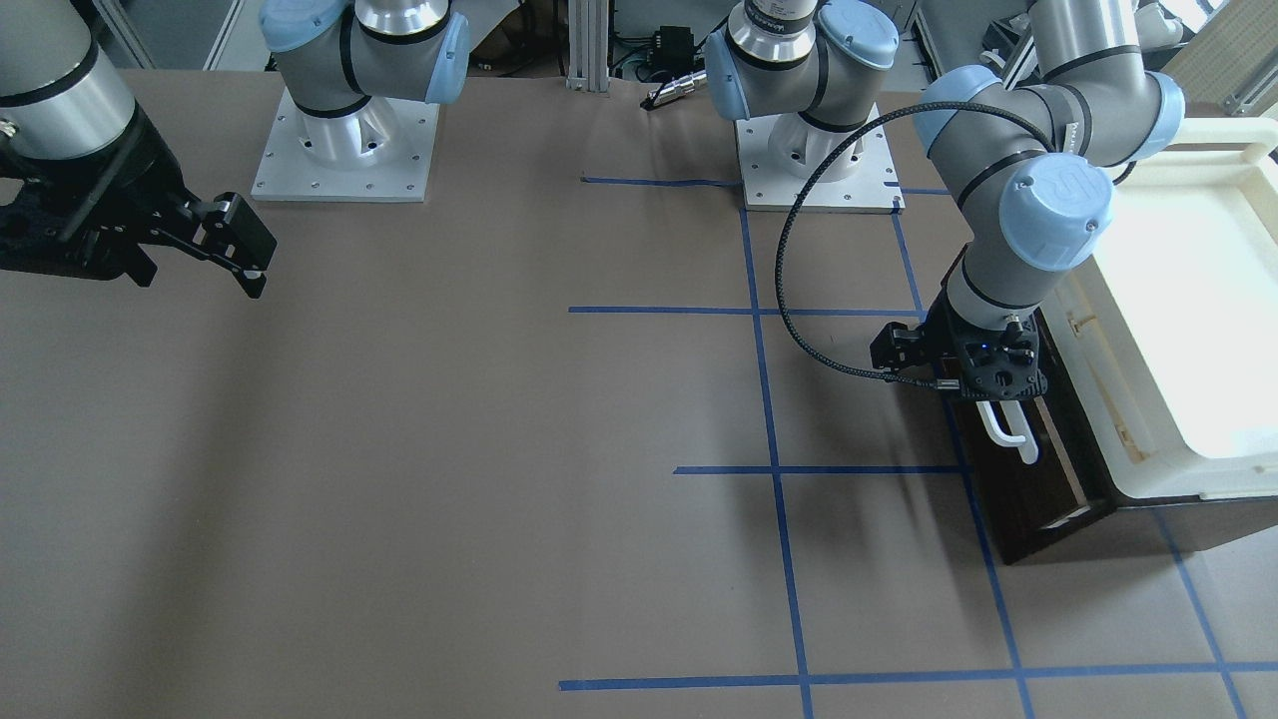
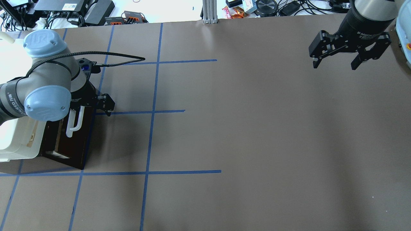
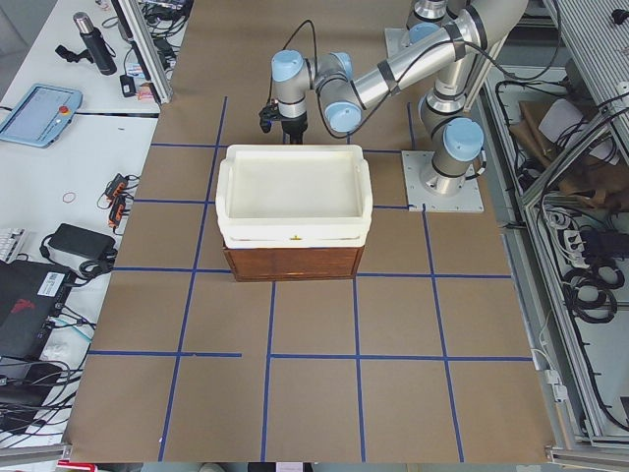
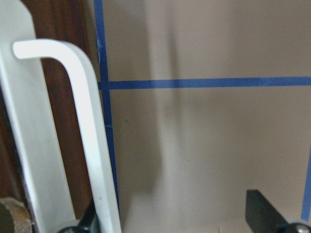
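Note:
A dark wooden box (image 1: 1054,527) with a white tray (image 3: 293,197) on top stands on the taped table. On its front is a white handle (image 1: 1006,429), which fills the left side of the wrist view (image 4: 87,111). My gripper (image 1: 958,365) is at that drawer front, over the handle. In the wrist view its fingers are apart, one at the handle's lower end behind the bar, the other out over bare table to the right. The top view shows the handle (image 2: 79,117) beside the gripper.
A second arm's black gripper (image 2: 348,54) hangs over the far side of the table. Other arm bases stand along the back edge. The middle of the table, with blue tape lines (image 1: 839,469), is clear.

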